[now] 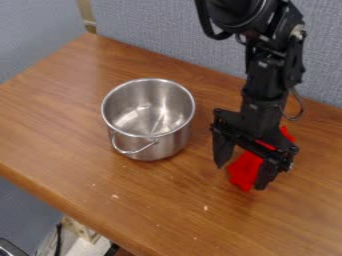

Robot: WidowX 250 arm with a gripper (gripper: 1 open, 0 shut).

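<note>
My black gripper (249, 151) is lowered over a red object (243, 176) on the right side of the wooden table, its fingers around and in front of the object, which they partly hide. Whether the fingers grip it cannot be made out. A steel pot (147, 118) with a wire handle stands to the left, apart from the gripper.
The table's left and front parts are clear. A pale wall runs behind the table, close behind my arm. Dark cables lie at the lower left corner, beyond the table's edge.
</note>
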